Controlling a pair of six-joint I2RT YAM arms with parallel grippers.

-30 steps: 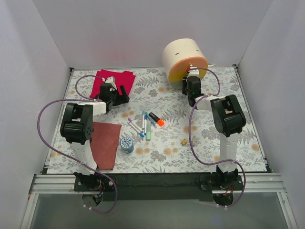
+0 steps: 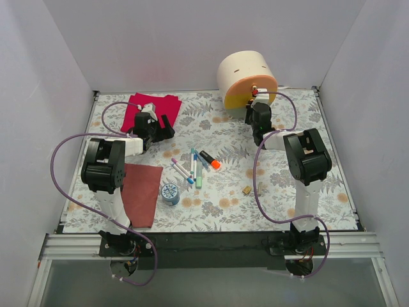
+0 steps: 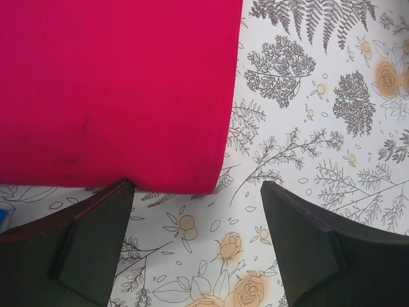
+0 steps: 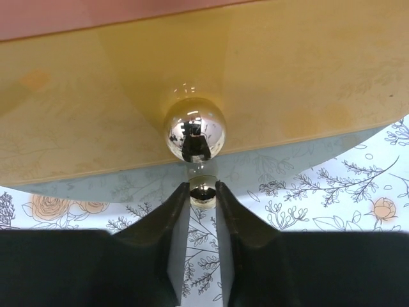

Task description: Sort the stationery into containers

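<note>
A large white barrel-shaped container, with an orange and yellow front and a shiny knob, stands at the back right. My right gripper is at the knob, its fingertips close together with a narrow gap; whether they touch the knob cannot be told. At the back left my left gripper is open near the lower edge of a red sheet, nothing between its fingers. Loose pens, a green marker and a black-and-orange marker lie mid-table.
A blue tin-like object stands near the front left, beside a darker red cloth. A small yellow block lies at the front centre-right. Patterned table around it is otherwise bare, and walls rise on three sides.
The right gripper has shifted very slightly at the container's knob, and the container has turned or moved a touch. Left arm and the loose stationery look unmoved.
</note>
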